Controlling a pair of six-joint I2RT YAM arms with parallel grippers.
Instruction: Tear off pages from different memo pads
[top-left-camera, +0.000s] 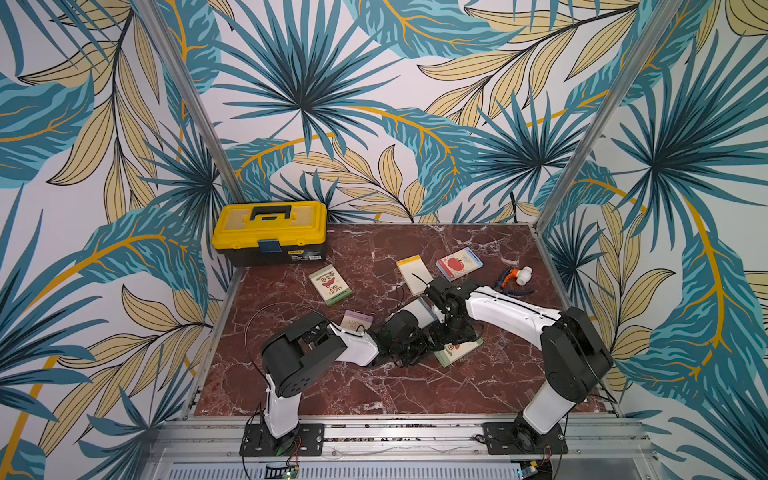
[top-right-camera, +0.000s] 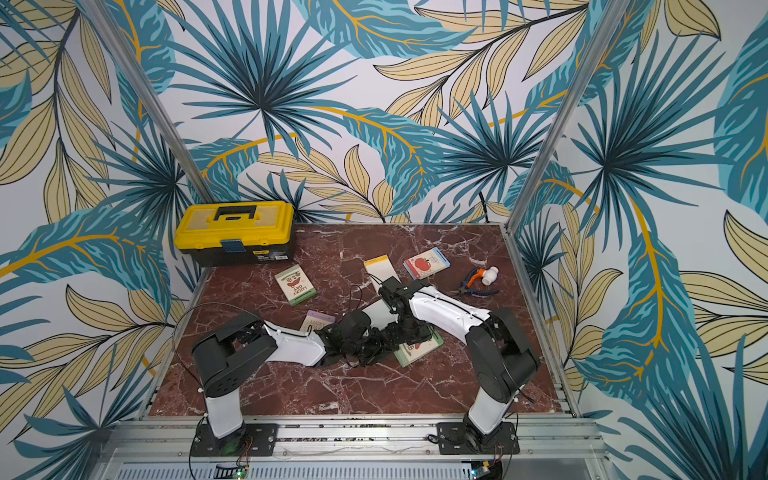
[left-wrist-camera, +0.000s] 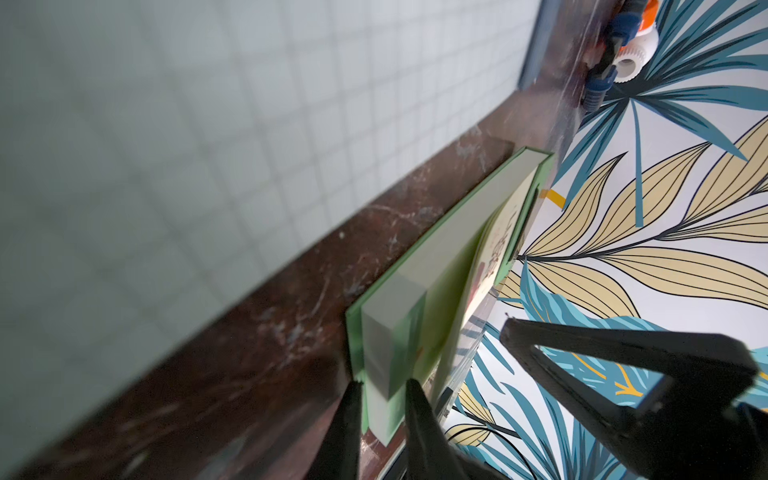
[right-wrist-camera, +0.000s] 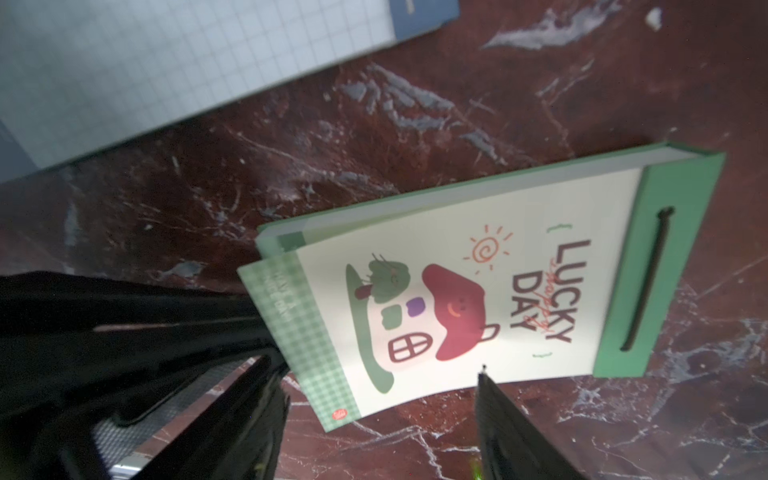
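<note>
The green memo pad (right-wrist-camera: 664, 264) with the "LUCKY DAY" cover lies on the table under both arms. Its cover page (right-wrist-camera: 416, 304) is lifted at the checkered end and stands apart from the page block (left-wrist-camera: 412, 280). At that end is my left gripper, part open, its fingertips around the pad's corner; one fingertip seems to be under the raised cover. Contact cannot be made out. Above the cover my right gripper stands open with nothing between its fingers. From the top views, both grippers' tips are largely hidden.
A white gridded pad (right-wrist-camera: 216, 56) lies close behind. Farther out are another Lucky Day pad (top-left-camera: 330, 285), a lilac pad (top-left-camera: 356, 321), a yellow-topped pad (top-left-camera: 414, 274) and an apple pad (top-left-camera: 459, 264). A yellow toolbox (top-left-camera: 270, 228) and pliers (top-left-camera: 508, 280) stand farther back.
</note>
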